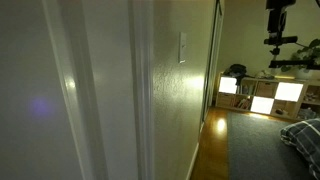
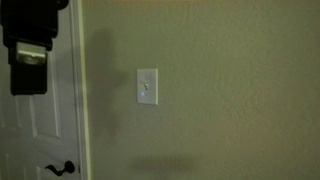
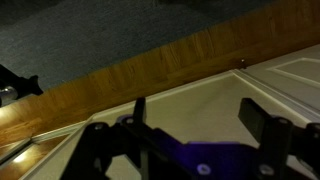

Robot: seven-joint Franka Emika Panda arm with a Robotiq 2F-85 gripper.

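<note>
In the wrist view my gripper stands open, its two dark fingers wide apart with nothing between them. Beyond it is a pale panelled door or board (image 3: 190, 125). A white light switch (image 2: 147, 86) sits on the bare wall in exterior view 2, its small toggle in the middle of the plate. Dark parts of the arm (image 2: 28, 30) hang at upper left there, in front of the white door and well apart from the switch. Exterior view 1 shows the switch (image 1: 182, 47) edge-on.
The white door (image 2: 45, 115) has a black handle (image 2: 62, 168). Wood flooring (image 3: 150, 75) borders the grey carpet (image 3: 110, 40). A lit shelf (image 1: 262, 97) and plaid fabric (image 1: 304, 140) lie at the right. A dark jointed shape (image 1: 276, 22) hangs above; what it is, I cannot tell.
</note>
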